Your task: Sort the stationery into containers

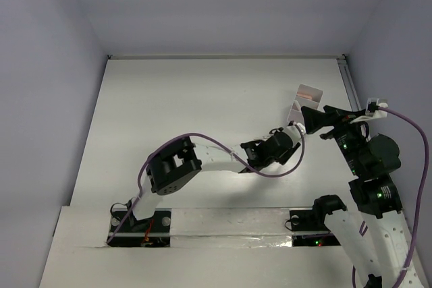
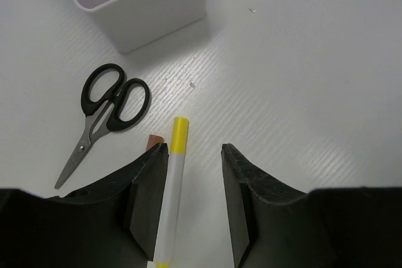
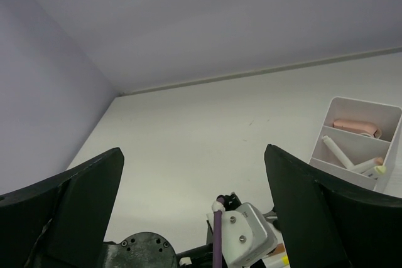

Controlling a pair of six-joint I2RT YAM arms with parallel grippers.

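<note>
In the left wrist view, a white marker with yellow ends (image 2: pixel 172 199) lies on the table, partly behind one finger of my left gripper. That gripper is open, and the marker runs below and to the left of the gap. A brown-ended item (image 2: pixel 154 140) lies against the marker, mostly hidden. Black-handled scissors (image 2: pixel 112 105) rest to the upper left. My right gripper stands open and empty, high on the right side near the divided container (image 1: pixel 295 115).
In the right wrist view, the container (image 3: pixel 325 131) has a pink object (image 3: pixel 353 126) in its rear compartment and several white sticks (image 3: pixel 339 152) in the one before it. The table's left half is bare. The left arm crosses the middle.
</note>
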